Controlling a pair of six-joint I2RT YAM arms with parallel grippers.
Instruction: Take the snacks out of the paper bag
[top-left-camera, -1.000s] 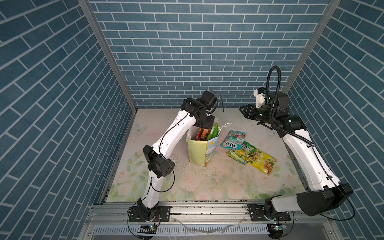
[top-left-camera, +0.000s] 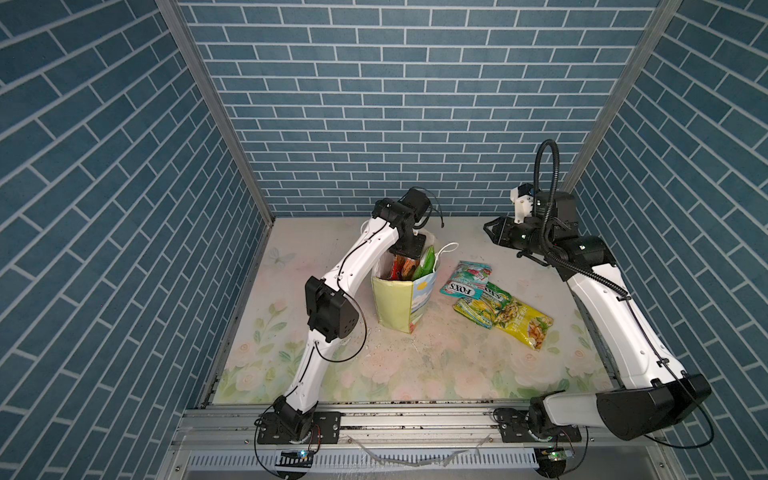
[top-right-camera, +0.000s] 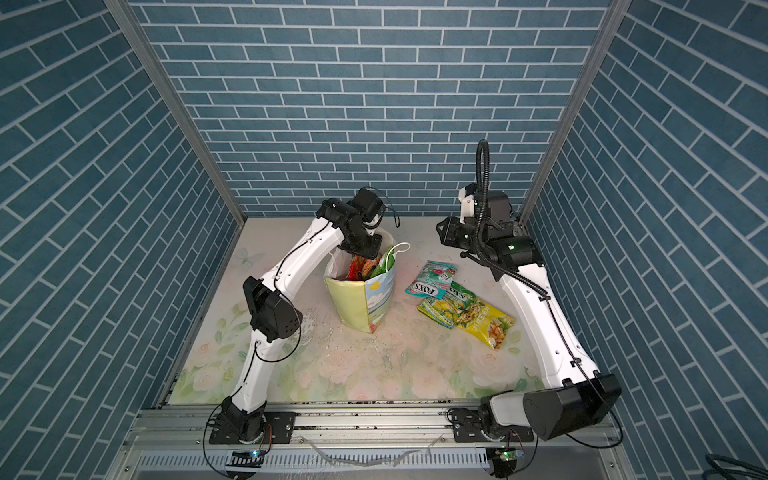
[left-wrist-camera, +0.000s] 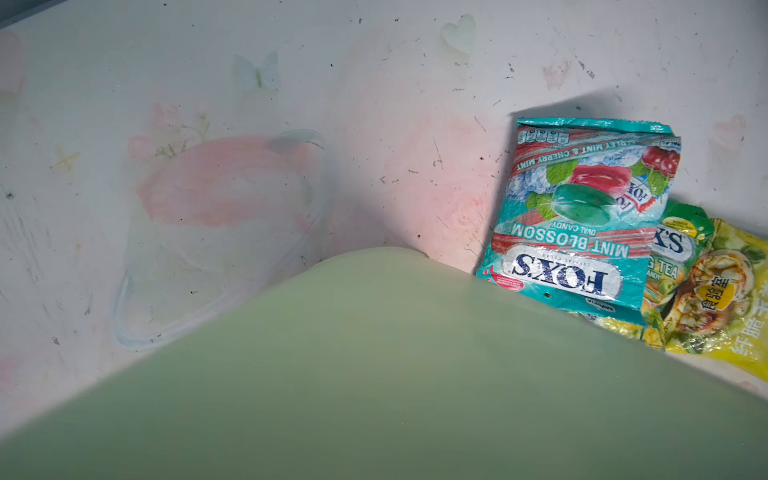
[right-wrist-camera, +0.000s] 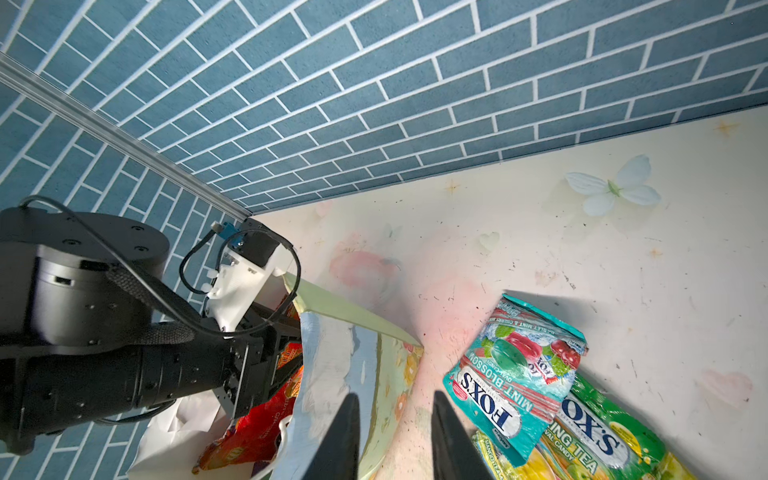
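The paper bag (top-left-camera: 393, 306) stands upright left of centre, with a red packet (top-right-camera: 356, 266) and a green packet (top-left-camera: 427, 262) showing in its mouth. My left gripper reaches down into that mouth beside the red packet. It looks open, though its fingertips are partly hidden. In the left wrist view a pale green bag wall (left-wrist-camera: 384, 360) fills the lower part and no fingers show. My right gripper hangs over the right side with its two fingers apart and nothing between them.
Right of the bag lie a teal FOX'S packet (top-left-camera: 466, 279), a green FOX'S packet (right-wrist-camera: 608, 424) and a yellow snack packet (top-left-camera: 524, 323), overlapping. A white handle loop (top-left-camera: 449, 248) sticks out from the bag. Bare table (top-left-camera: 384, 372) lies in front.
The left arm's elbow has swung right and its gripper has shifted slightly at the bag mouth. The right arm has sunk a little and drifted slightly right. The packets on the table have not moved.
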